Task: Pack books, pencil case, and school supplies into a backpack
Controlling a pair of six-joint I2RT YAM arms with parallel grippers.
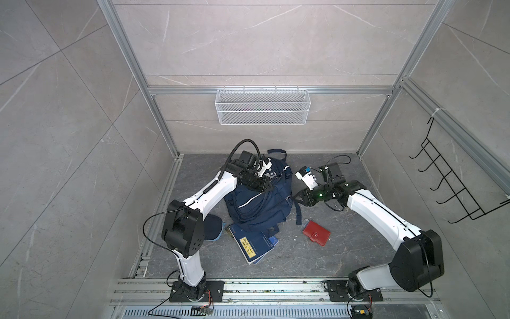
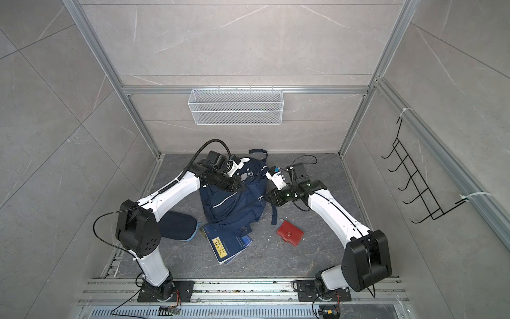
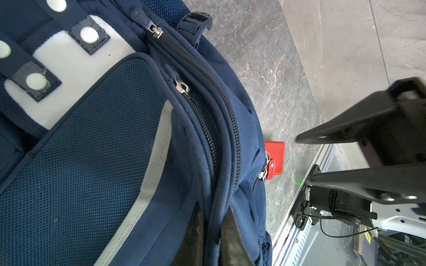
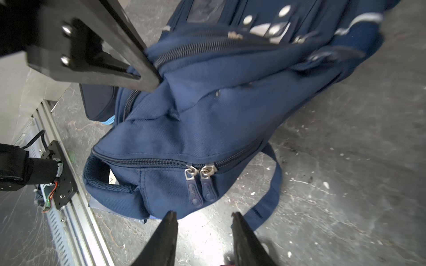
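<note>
The navy backpack (image 1: pixel 258 207) lies at the middle of the floor. My left gripper (image 1: pixel 265 183) is shut on the bag's fabric near its zipped rim, seen close in the left wrist view. My right gripper (image 1: pixel 297 197) stands open at the bag's right side, near a zipped pocket (image 4: pixel 195 159), nothing between its fingers. A stack of books (image 1: pixel 249 244) lies in front of the bag, a dark pencil case (image 2: pixel 178 226) with blue edge to the left, partly behind the left arm in the top left view, and a red wallet-like item (image 1: pixel 316 232) at front right.
A white wire basket (image 1: pixel 262 106) hangs on the back wall and a black hook rack (image 1: pixel 451 180) on the right wall. Bare floor (image 1: pixel 356 239) lies at the right; the front rail borders it.
</note>
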